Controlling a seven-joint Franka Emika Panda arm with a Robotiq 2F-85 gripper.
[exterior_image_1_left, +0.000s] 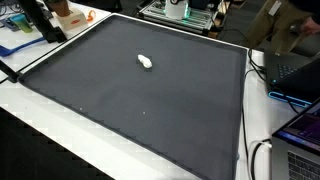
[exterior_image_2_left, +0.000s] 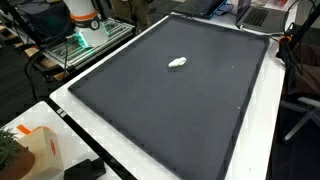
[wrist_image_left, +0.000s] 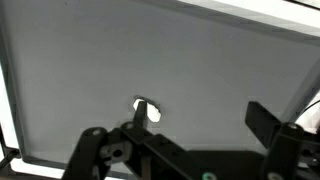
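A small white object lies on a dark grey board, towards its far side in exterior view 1. The same white object shows as an elongated piece in exterior view 2. In the wrist view the white object is left of the middle, partly covered at its lower end by the gripper's body. My gripper stands open over the board with its black fingers wide apart and nothing between them. How high it hangs is hard to tell. Neither exterior view shows the gripper over the board.
The dark board is bare apart from the white piece, with a white table edge around it. Laptops stand beyond one side, with cables nearby. A potted plant and an orange-and-white item sit at a corner.
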